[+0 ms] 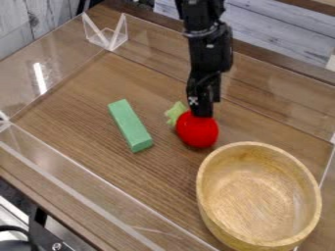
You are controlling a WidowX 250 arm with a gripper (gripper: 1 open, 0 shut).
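Observation:
The black arm reaches down from the top centre, and its gripper [202, 104] hangs just above and behind a red round object [197, 130] with a green top [175, 113], which looks like a toy tomato or strawberry. Whether the fingers are open or shut is hard to tell; they are clear of most of the red object, which rests on the wooden table [92, 157].
A green block [129, 125] lies left of the red object. A large tan bowl [258, 196] stands at the lower right. A clear plastic piece [105, 31] is at the back left. The table's left half is mostly clear.

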